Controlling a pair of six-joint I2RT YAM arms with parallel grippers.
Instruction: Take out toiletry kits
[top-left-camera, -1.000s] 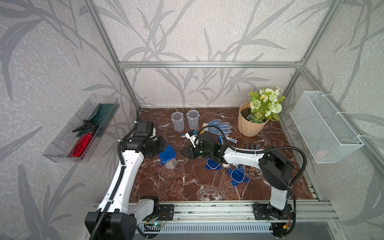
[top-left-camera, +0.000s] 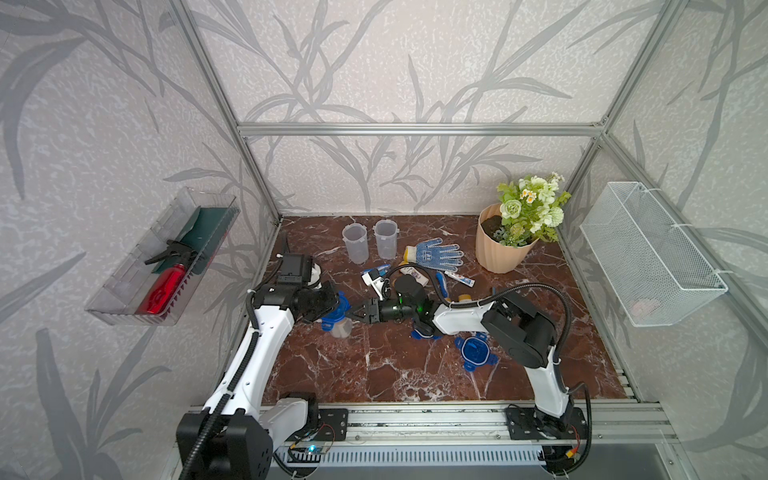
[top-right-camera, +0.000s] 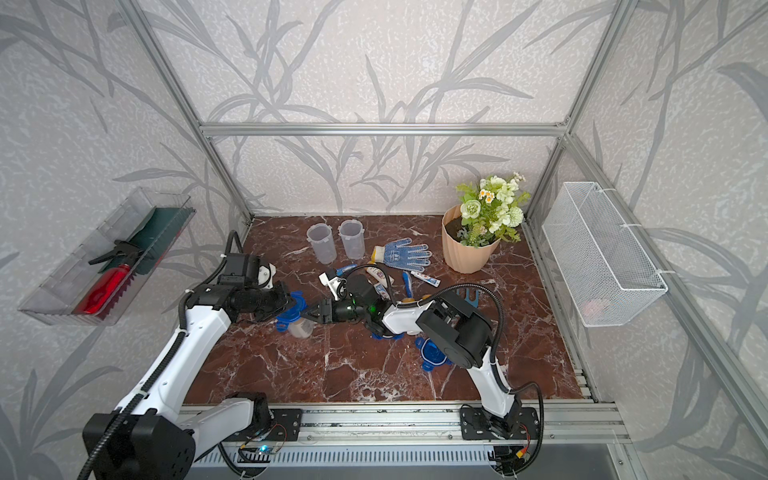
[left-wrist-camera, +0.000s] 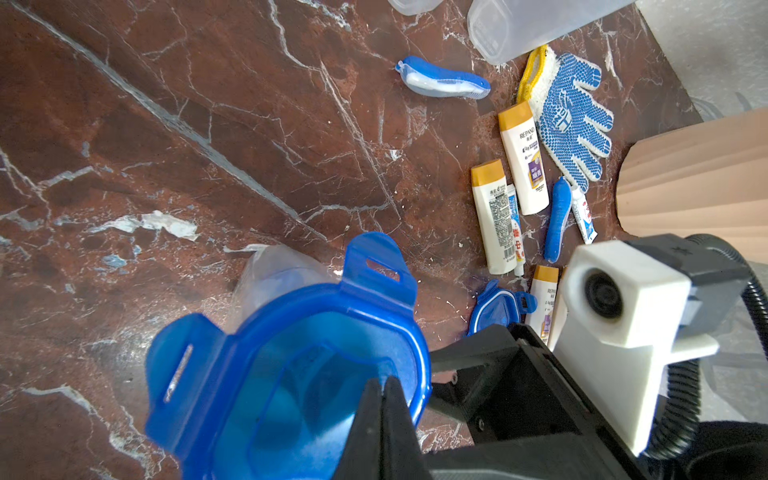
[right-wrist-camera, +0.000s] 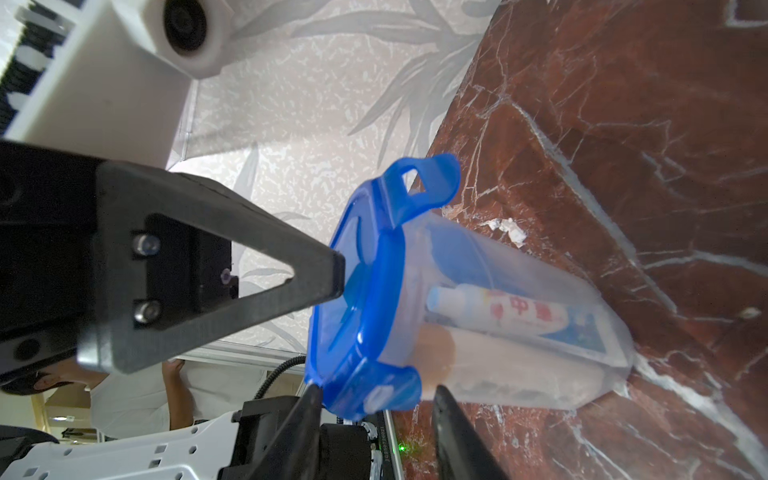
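A clear jar (right-wrist-camera: 512, 344) with a blue lid (right-wrist-camera: 364, 280) stands upright on the table between my grippers; through its wall show a toothpaste tube (right-wrist-camera: 512, 312) and a pale bottle. My left gripper is shut, its tips at the top of the blue lid (left-wrist-camera: 304, 384), nothing visible between them. On the other side my right gripper is part open, its blurred fingertips either side of a lid latch (right-wrist-camera: 384, 392) in the right wrist view. Whether they touch it I cannot tell.
Two empty clear cups (top-left-camera: 355, 242) stand at the back. Toiletry bottles (left-wrist-camera: 524, 156), a blue-and-white glove (left-wrist-camera: 568, 112) and loose blue lids (top-left-camera: 474, 350) lie further right, near a flower pot (top-left-camera: 502, 246). The front middle of the table is bare.
Over the last second both grippers have come closer to the jar, the left one moving right onto the lid and the right one moving left. The jar has stayed in place.
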